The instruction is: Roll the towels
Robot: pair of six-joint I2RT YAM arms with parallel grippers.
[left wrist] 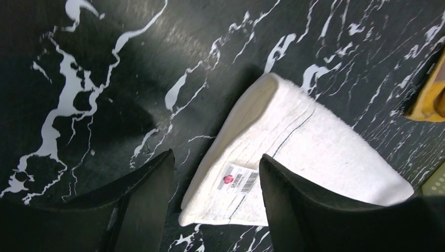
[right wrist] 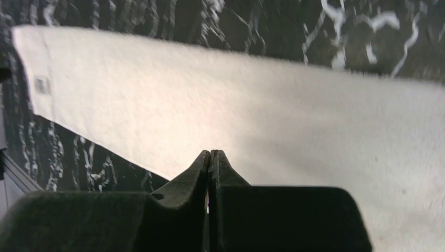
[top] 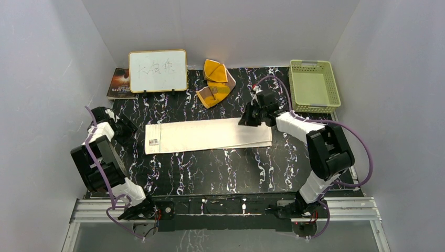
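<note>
A white towel [top: 199,135], folded into a long strip, lies flat across the middle of the dark marbled table. Its left end carries a printed label [left wrist: 238,178] and a thin dark stripe; that folded edge gapes a little in the left wrist view. My left gripper is open just off this end, with nothing between its fingers. Over the right part of the towel is my right gripper, its fingers shut together and nothing visible between them. Whether its tips touch the cloth I cannot tell. A yellow and brown towel [top: 216,84] lies crumpled at the back.
A green basket [top: 336,86] stands empty at the back right. At the back left are a whiteboard [top: 158,71] and a dark book or poster [top: 119,84]. The table in front of the white towel is clear.
</note>
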